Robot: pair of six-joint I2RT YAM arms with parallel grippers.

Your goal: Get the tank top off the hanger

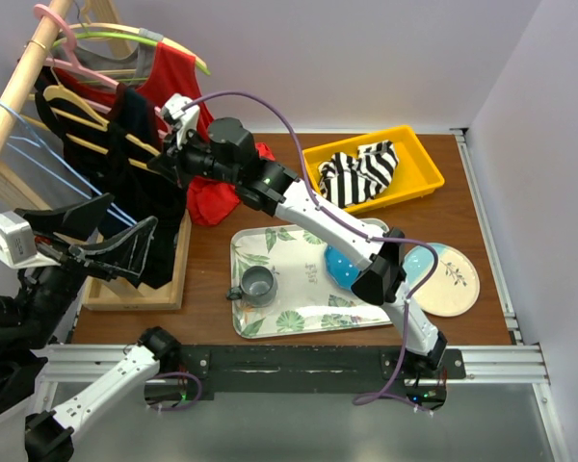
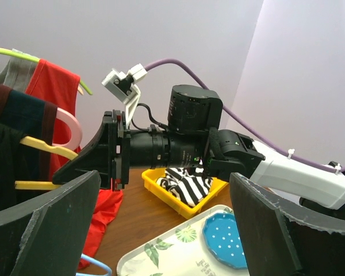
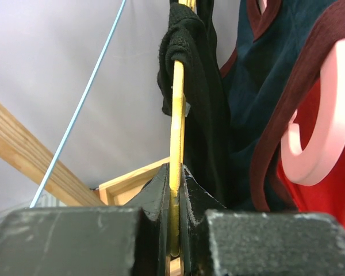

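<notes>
The black tank top (image 3: pixel 203 144) hangs on a yellow hanger (image 3: pixel 177 121), one strap looped around the bar ahead of my gripper. My right gripper is shut on the hanger's outer end, with the bar running between its fingers. In the top view, the black cloth (image 1: pixel 125 217) hangs below that hanger, left of my right gripper (image 1: pixel 156 166). Nearer the front, my left gripper (image 1: pixel 132 211) stands open beside the rack, nothing between its fingers. The left wrist view shows wide-apart fingers (image 2: pixel 52 224) and the right arm's tip at the yellow hanger (image 2: pixel 49 147).
A blue hanger (image 1: pixel 67 171) hangs in front of the tank top. Behind it are a dark teal garment (image 3: pixel 264 103), a pink hanger (image 3: pixel 325 126) and a red garment (image 1: pixel 173 82). A yellow bin (image 1: pixel 419 164) holds striped cloth; a tray (image 1: pixel 303 313) lies on the table.
</notes>
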